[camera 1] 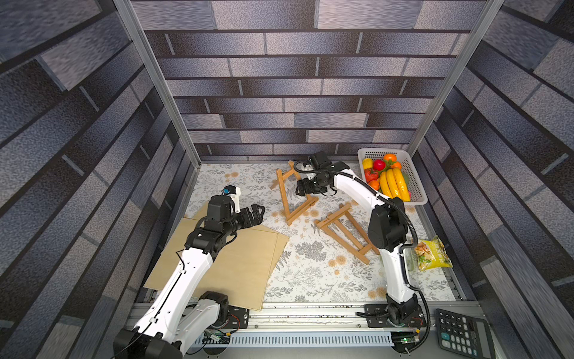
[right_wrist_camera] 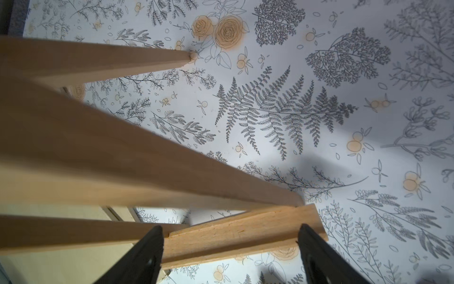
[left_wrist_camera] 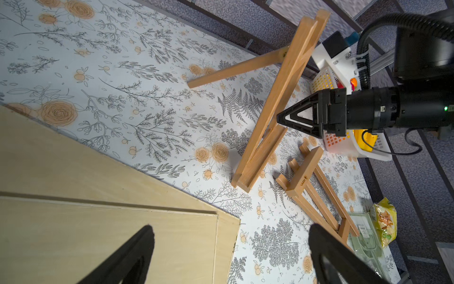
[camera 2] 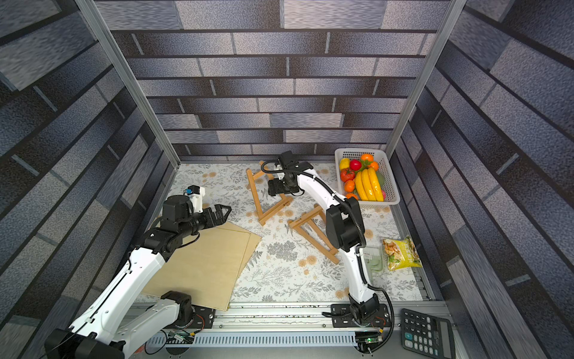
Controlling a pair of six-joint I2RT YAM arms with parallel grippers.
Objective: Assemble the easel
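Note:
The wooden easel (camera 1: 282,194), with its two front legs, rear leg and ledge, stands upright in the top left view. My right gripper (camera 1: 303,188) is beside its right leg; in the left wrist view its fingertips (left_wrist_camera: 294,115) reach that leg, but contact cannot be told. In the right wrist view the fingers are apart, with the ledge (right_wrist_camera: 246,236) beyond them and nothing visibly held. Left of the easel, over the boards, my left gripper (camera 1: 254,215) is open and empty. A second easel (camera 1: 343,242) lies nearer on the right.
Thin wooden boards (camera 1: 239,263) cover the front left. A basket (camera 1: 420,185) of toy fruit stands at the back right, a yellow snack bag (camera 1: 433,255) at the right edge. The cloth between boards and second easel is clear.

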